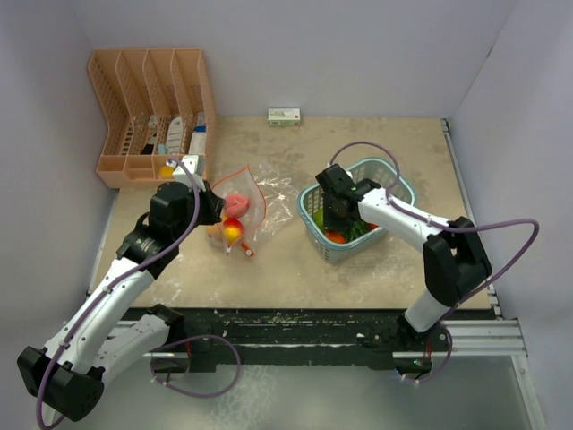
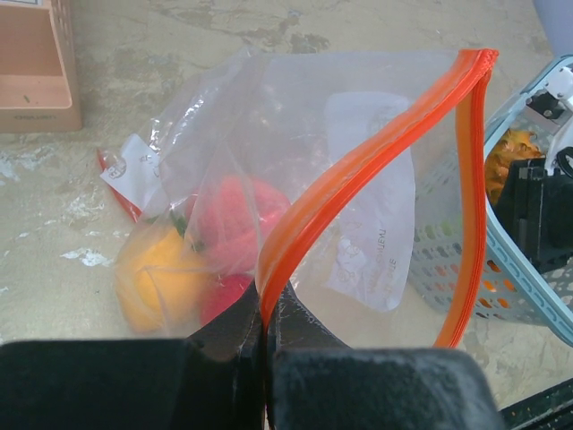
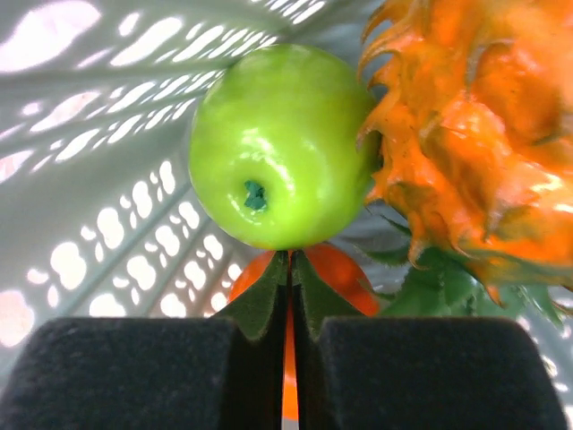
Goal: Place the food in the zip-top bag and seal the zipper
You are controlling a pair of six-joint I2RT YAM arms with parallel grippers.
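The clear bag (image 2: pixel 260 116) with an orange zipper lip (image 2: pixel 358 170) is pinched at its near edge by my left gripper, shut on it. Its mouth gapes to the right. Inside lie a yellow fruit (image 2: pixel 161 279) and pink-red food (image 2: pixel 237 219). Over in the basket (image 1: pixel 403 184), my right gripper is shut with nothing between its fingers. An orange-red tomato-like fruit (image 3: pixel 340 269) lies behind and beneath those fingers, outside them and partly hidden. A green apple (image 3: pixel 282 148) sits just beyond the tips, with a spiky orange pineapple-like piece (image 3: pixel 483 125) to the right.
Green leaves (image 3: pixel 439 291) crowd the basket beside the orange fruit. A tan divided organizer (image 1: pixel 134 166) stands at the back left, and a small box (image 1: pixel 284 116) at the back wall. The front middle of the table (image 1: pixel 277 282) is bare.
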